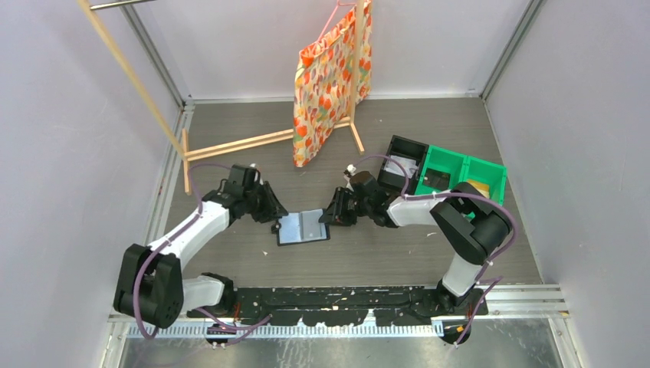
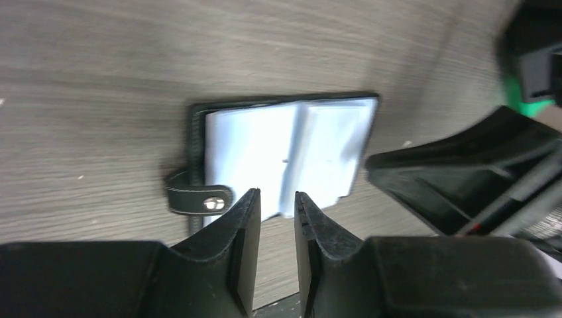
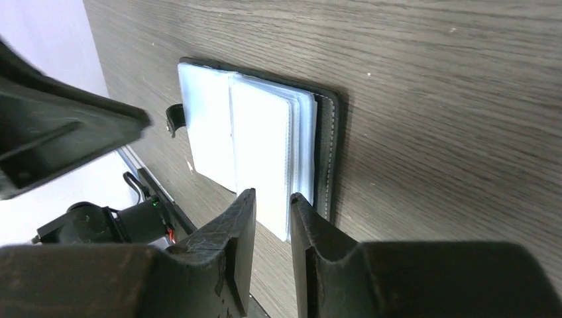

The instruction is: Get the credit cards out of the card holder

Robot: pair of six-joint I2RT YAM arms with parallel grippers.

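Observation:
The black card holder (image 1: pixel 303 227) lies open flat on the grey table, pale plastic sleeves facing up, its strap with a snap (image 2: pixel 199 199) at the left side. In the right wrist view the stacked sleeves (image 3: pixel 262 146) show clearly; whether cards are inside cannot be told. My left gripper (image 1: pixel 277 211) is above the holder's upper left, fingertips narrowly apart with nothing visible between them. My right gripper (image 1: pixel 332 216) is at the holder's right edge, its fingertips (image 3: pixel 301 205) over the sleeves, a little apart.
A wooden rack with orange patterned cloth (image 1: pixel 329 92) stands behind. Black and green bins (image 1: pixel 494 176) sit at the back right, beside the right arm. Bare table surrounds the holder.

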